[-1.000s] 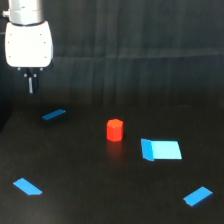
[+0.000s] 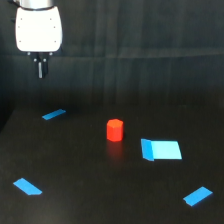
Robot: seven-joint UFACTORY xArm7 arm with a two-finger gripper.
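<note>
A small red block (image 2: 115, 130) stands on the black table, near the middle of the camera view. High at the upper left hangs my gripper (image 2: 42, 74), well above the table and off to the left of the block. Its thin dark fingers are too small here to show whether they are apart, and nothing can be made out between them.
To the right of the block, a pale blue square (image 2: 166, 150) lies flat with a strip of blue tape (image 2: 147, 150) at its left side. Other blue tape pieces mark the table, such as one (image 2: 27, 187) at front left. Dark cloth (image 2: 140, 60) hangs behind; much of the surface is bare.
My gripper has shifted a little to the right and upward in the view. The red block, the pale square and the tape have stayed where they were.
</note>
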